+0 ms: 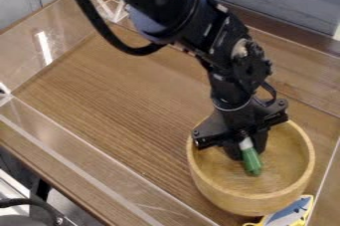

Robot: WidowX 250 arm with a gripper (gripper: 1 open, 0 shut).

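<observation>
The black gripper reaches down from the top into a tan round bowl at the right front of the wooden surface. Between its fingers is a small green object with a pale upper part, held at a slant inside the bowl, its lower end near the bowl's floor. The gripper is shut on it. The far part of the bowl is hidden behind the gripper.
The wooden surface is clear to the left and behind. A blue and white item lies at the bowl's near right edge. A wall runs along the back.
</observation>
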